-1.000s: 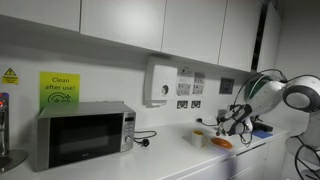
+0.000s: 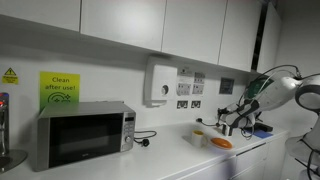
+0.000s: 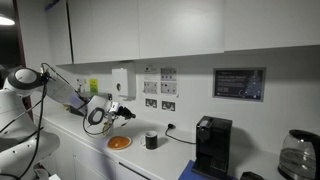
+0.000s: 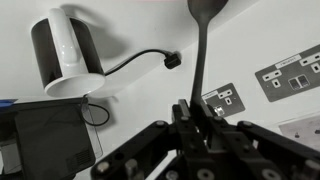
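Note:
A dark spoon (image 4: 200, 50) rises through the wrist view, its round bowl at the top edge. My gripper is shut on the lower end of its handle. In exterior view 2 the gripper (image 3: 124, 113) hangs above the counter, behind and above an orange plate (image 3: 119, 142). A black mug (image 3: 151, 139) stands to the right of the plate; in the wrist view a black mug with a white handle (image 4: 66, 45) lies to the left of the spoon, apart from it.
A cream-coloured container (image 2: 197, 139) stands left of the orange plate (image 2: 221, 143). The microwave (image 2: 85, 132) is farther left. A coffee machine (image 3: 213, 145) and a glass kettle (image 3: 299, 155) occupy the right of exterior view 2. Cupboards (image 3: 165, 30) hang overhead.
The arm's forward part has risen and drawn back a little to the right in exterior view 1. Plate, container and microwave have stayed where they were.

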